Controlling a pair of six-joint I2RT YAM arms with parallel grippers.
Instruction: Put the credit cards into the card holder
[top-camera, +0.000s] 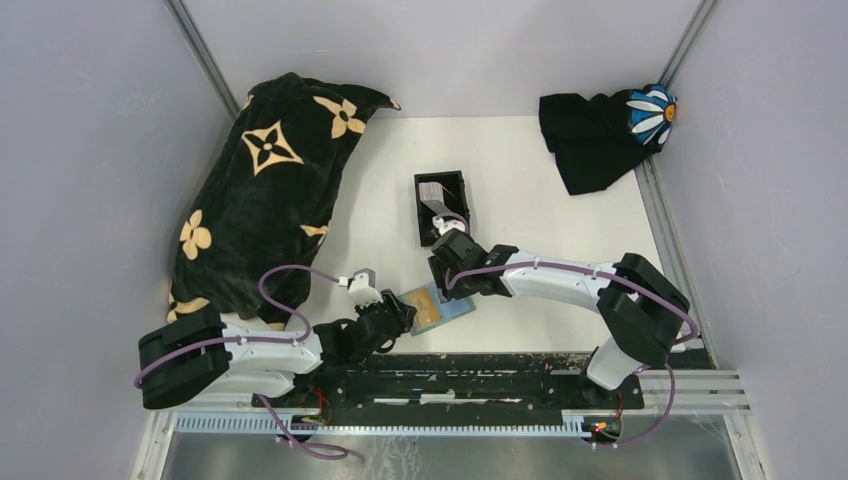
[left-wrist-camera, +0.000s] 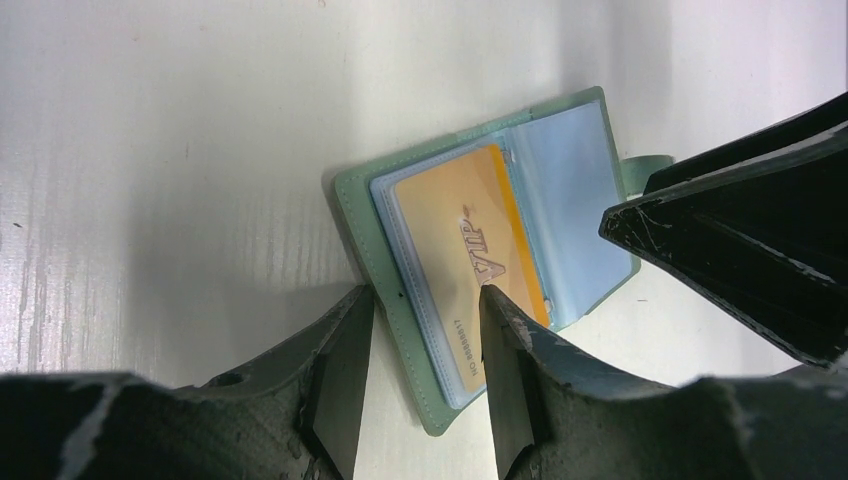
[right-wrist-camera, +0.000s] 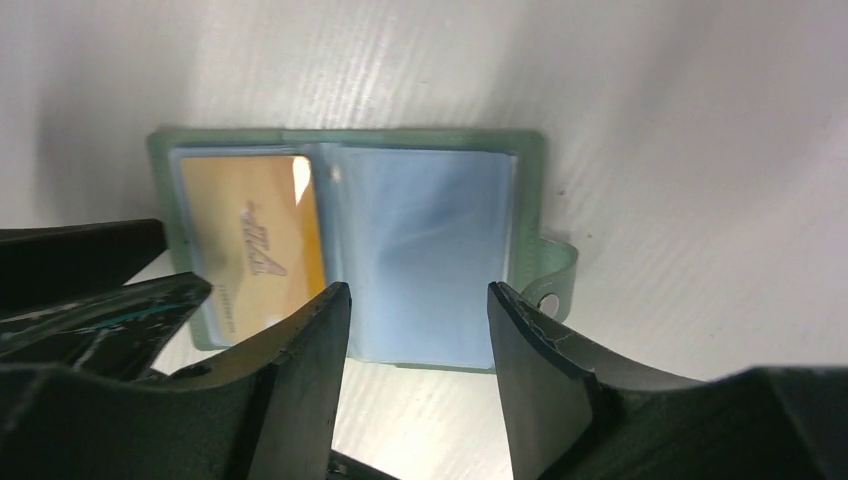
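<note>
The card holder (top-camera: 463, 307) lies spread open on the white table, green with clear bluish sleeves. A gold card (right-wrist-camera: 230, 215) fills its left sleeve, while the right sleeve (right-wrist-camera: 425, 250) looks empty. Over that right side hovers my right gripper, open, nothing between its fingers. My left gripper is open as well, close to the holder's left half, its right fingertip overlapping the gold card in view. Behind the holder, a black box (top-camera: 427, 238) contains a pale card-like stack (top-camera: 431, 192).
A black patterned cushion (top-camera: 265, 190) occupies the left of the table. At the far right is a black cloth (top-camera: 590, 145) with a flower print. Bare tabletop (top-camera: 510, 190) lies right of the box. The two grippers are close together over the holder.
</note>
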